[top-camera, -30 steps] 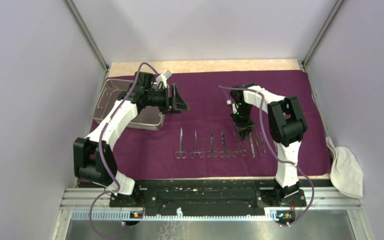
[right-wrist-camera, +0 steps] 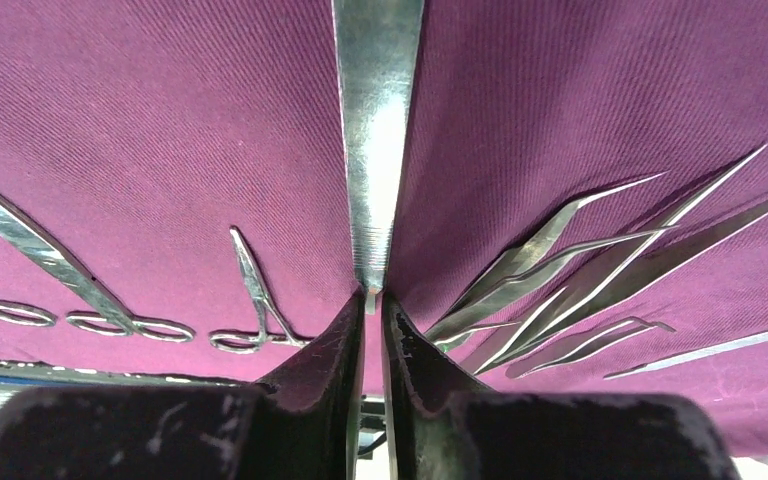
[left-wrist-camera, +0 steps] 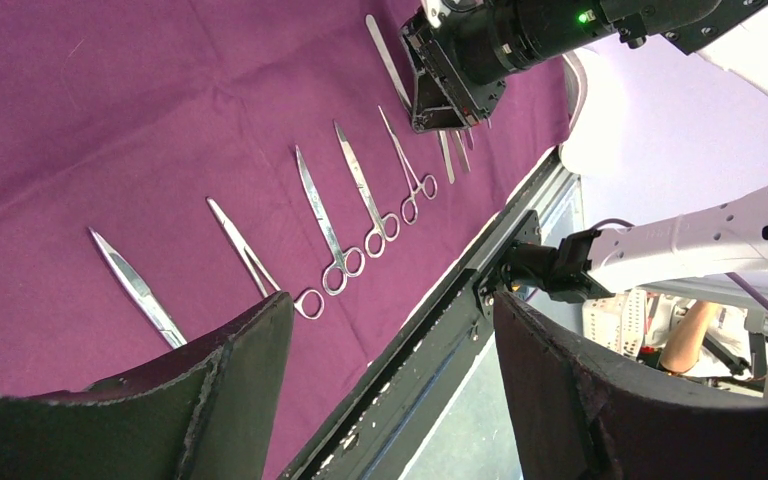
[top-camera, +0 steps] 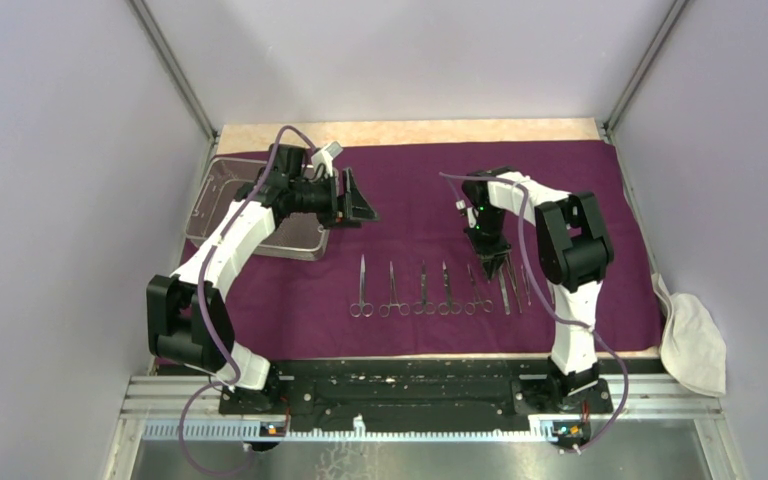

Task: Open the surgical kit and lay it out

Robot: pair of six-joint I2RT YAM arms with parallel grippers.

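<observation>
Surgical scissors and clamps lie in a row on the purple cloth [top-camera: 410,200], among them long scissors [left-wrist-camera: 135,285] at the left end. Slim flat instruments and tweezers [right-wrist-camera: 620,270] lie at the right. My right gripper is low over a flat steel instrument [right-wrist-camera: 375,150], fingertips close together at its lower end; whether they grip it I cannot tell. My left gripper [top-camera: 355,205] is open above the cloth near the tray, nothing between its wide-spaced fingers in the left wrist view.
A steel tray [top-camera: 295,245] sits at the left, partly under the left arm. A white cloth [top-camera: 692,350] lies past the right edge. The back middle of the purple cloth is clear.
In the top view my right gripper's tip has shifted very slightly; the left arm looks still.
</observation>
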